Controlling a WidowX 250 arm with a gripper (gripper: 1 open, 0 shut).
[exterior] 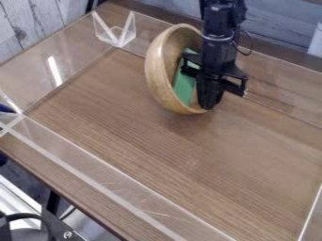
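A wooden bowl (164,71) with a green object (184,83) inside is tipped up steeply on its side near the back centre of the table. The black gripper (210,92) is at the bowl's right side, over its opening and partly hiding the green object. Whether anything is between its fingers is hidden; the detail of the fingertips is too dark to make out.
The wooden table (151,169) is clear in front and to the right. A clear plastic bracket (116,30) stands at the back left. A grey wall runs along the back.
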